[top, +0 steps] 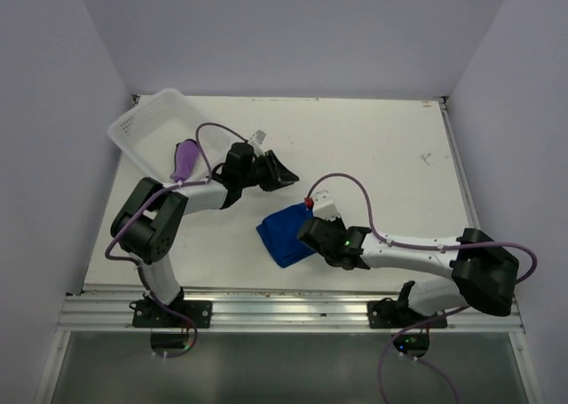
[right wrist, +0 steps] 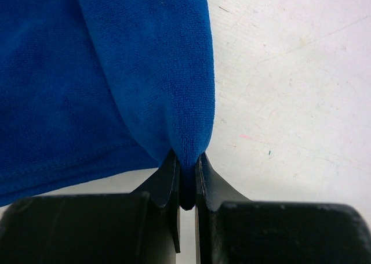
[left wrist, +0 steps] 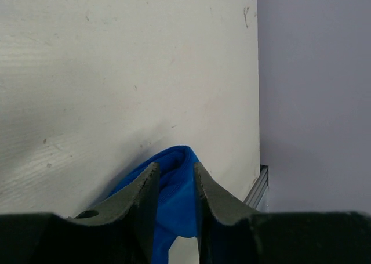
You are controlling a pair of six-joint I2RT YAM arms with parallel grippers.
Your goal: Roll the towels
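A blue towel (top: 282, 233) lies on the white table, its right part covered by my right gripper (top: 309, 242) in the top view. Close up in the right wrist view, the right gripper is shut on the near corner of the towel (right wrist: 156, 55), and a fold lies over toward the left. Off the towel's far left edge, my left gripper (top: 288, 182) hangs above the table. Its fingers (left wrist: 146, 209) are apart in the left wrist view; the towel (left wrist: 178, 203) shows beyond them, and nothing is held.
At the back left stands a white basket (top: 142, 142) with a purple towel (top: 185, 160) in it. The table (top: 390, 146) is otherwise bare at the back and right. Grey walls enclose the sides and back.
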